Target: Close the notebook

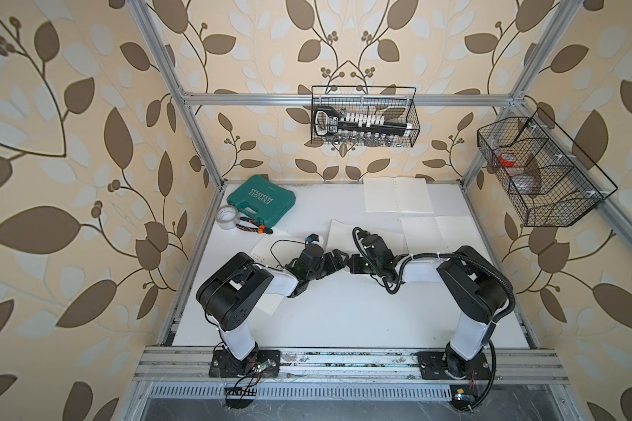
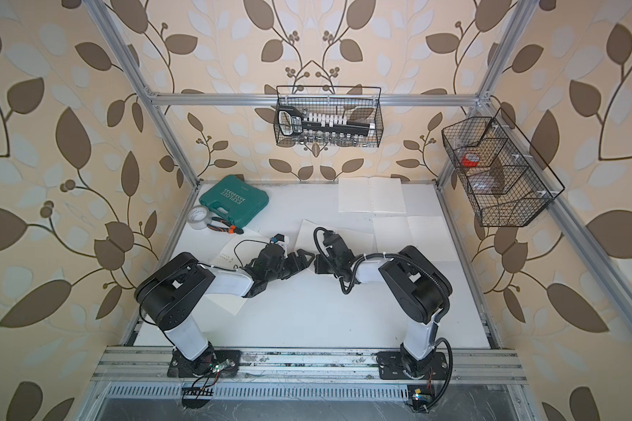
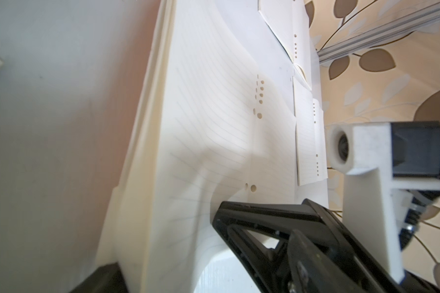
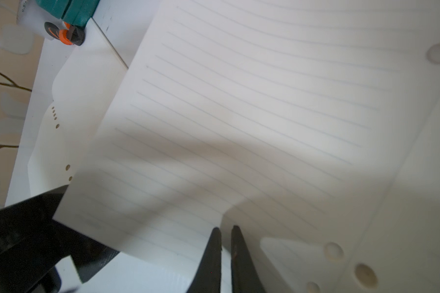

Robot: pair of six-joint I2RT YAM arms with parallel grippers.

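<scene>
The open ruled notebook (image 1: 338,233) lies in the middle of the table, partly hidden by both arms. Its left pages (image 4: 220,112) are raised and bent. My left gripper stands open around the edge of those pages, one finger (image 3: 239,214) over the ruled side and the other low on the outer side. In the right wrist view, a dark left finger (image 4: 39,205) shows behind the page corner. My right gripper is shut on the notebook's near edge, close to the fold, its fingers almost together.
Other open notebooks lie at the back (image 1: 399,195), on the right (image 1: 439,231) and under the left arm (image 1: 270,303). A green case (image 1: 263,200), tape roll (image 1: 226,216) and pliers (image 1: 254,225) occupy the back left. The front middle table (image 1: 344,315) is clear.
</scene>
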